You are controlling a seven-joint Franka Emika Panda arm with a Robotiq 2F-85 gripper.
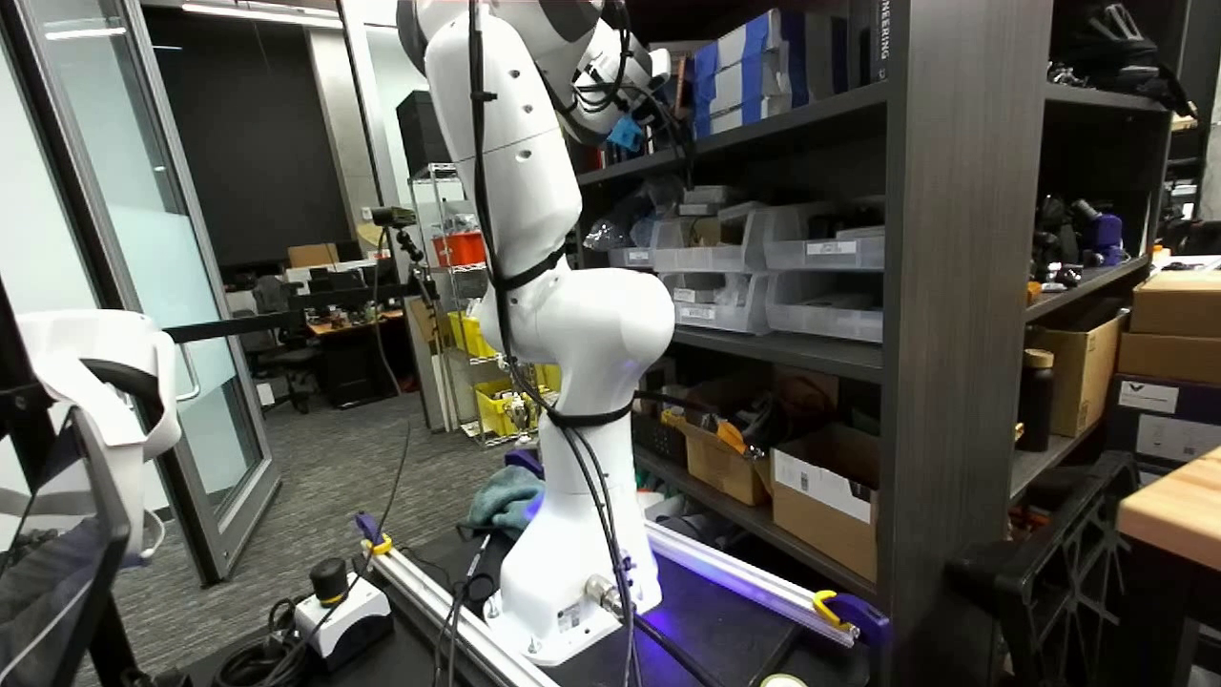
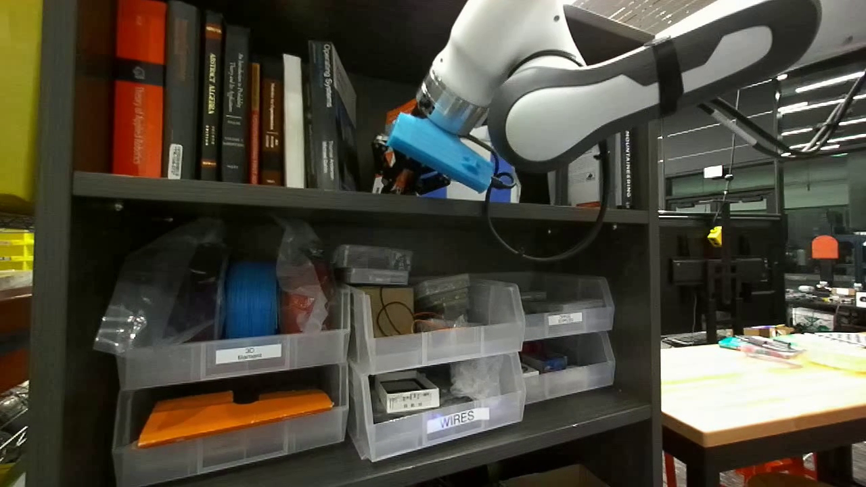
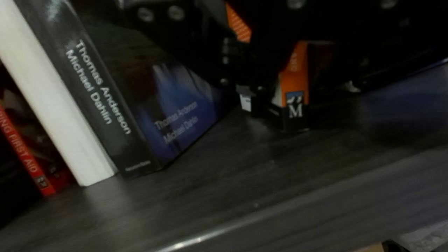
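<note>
An orange book (image 3: 298,86) with a black foot and a white M stands on the upper shelf; dark fingers cross it in the wrist view and hide much of it. My gripper is shut, with its fingers around the lower part of this book as far as shows. In exterior view 2 the gripper (image 2: 396,172) is tilted below its blue housing (image 2: 442,150), just above the shelf edge, with the orange book (image 2: 399,109) partly behind it. Exterior view 1 does not show the fingers.
Left of the gripper, the dark Operating Systems book (image 2: 329,113) and a white book (image 2: 293,122) stand in a row with others. A blue-and-white item (image 2: 463,191) is behind on the right. The shelf front (image 3: 252,180) is bare; clear bins (image 2: 438,349) sit below.
</note>
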